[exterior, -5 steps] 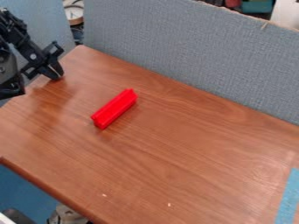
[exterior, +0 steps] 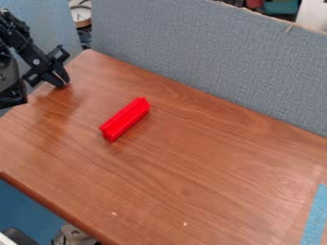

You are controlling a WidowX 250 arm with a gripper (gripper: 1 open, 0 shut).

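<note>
A red rectangular block [exterior: 125, 119] lies diagonally on the wooden table [exterior: 205, 182], left of the middle. My black gripper [exterior: 56, 78] is at the upper left, over the table's left edge, apart from the block and to its upper left. The view is too small and dark to tell whether it is open or shut.
A grey padded wall [exterior: 217, 62] runs along the back of the table, and another grey panel stands at the left behind my arm. A blue strip [exterior: 315, 212] lies at the right edge. Most of the tabletop is clear.
</note>
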